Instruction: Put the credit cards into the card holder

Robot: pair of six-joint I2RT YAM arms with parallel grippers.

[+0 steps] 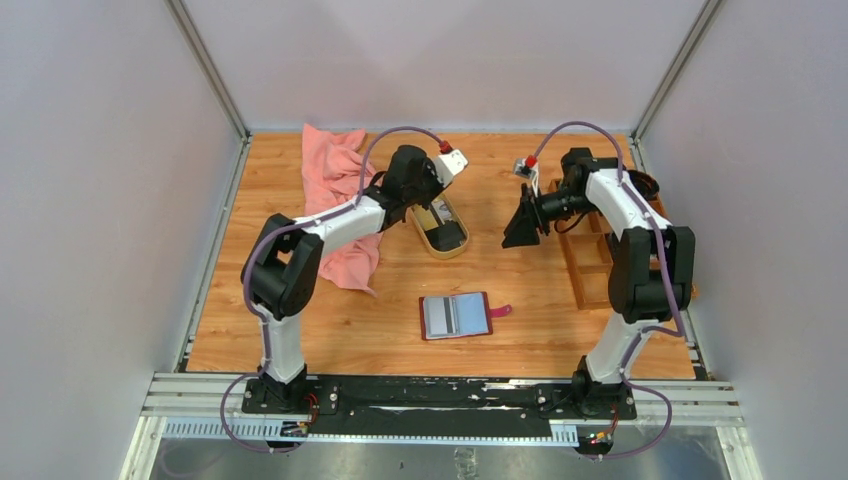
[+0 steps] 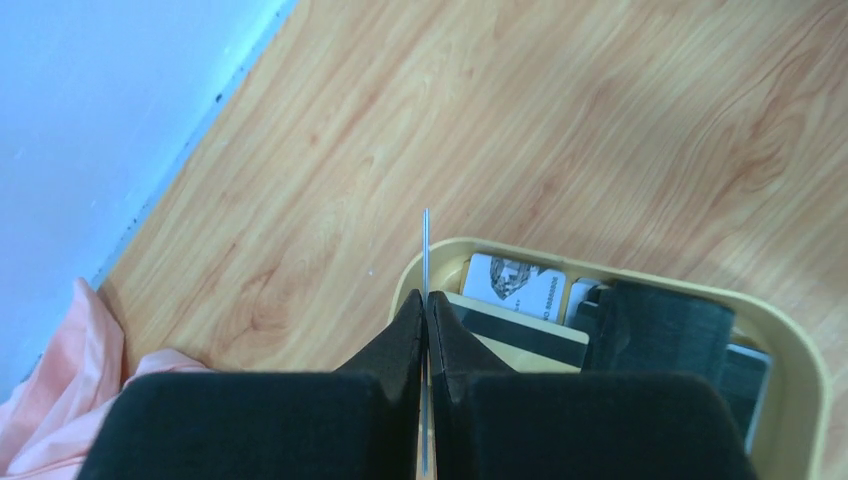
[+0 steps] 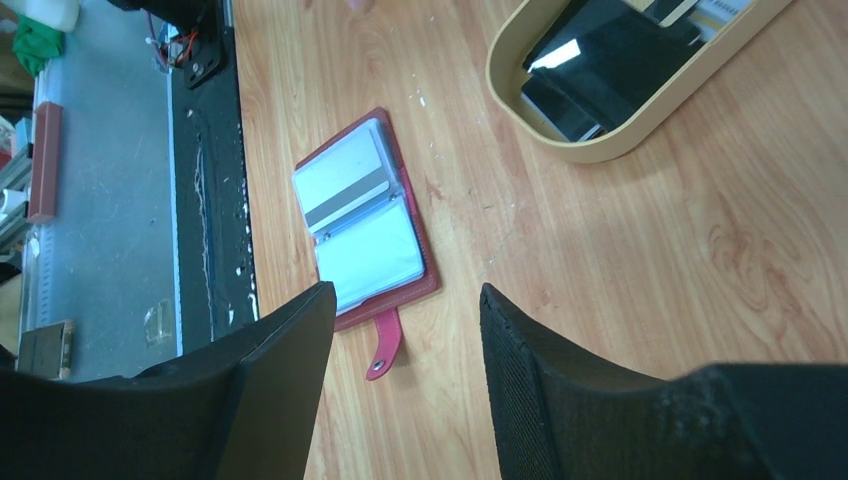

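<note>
In the left wrist view my left gripper is shut on a thin card, seen edge-on and standing upright between the fingertips. Below and beyond it, the beige tray holds several cards, among them a white printed card and a dark one. The card holder lies open at the table's front middle; a grey stripe shows in its left page. My right gripper is open and empty, its fingers apart, above the table right of the tray.
A pink cloth lies at the left, partly under the left arm. On the right, a wooden organizer sits partly beneath the right arm. Bare table lies between the tray and the card holder.
</note>
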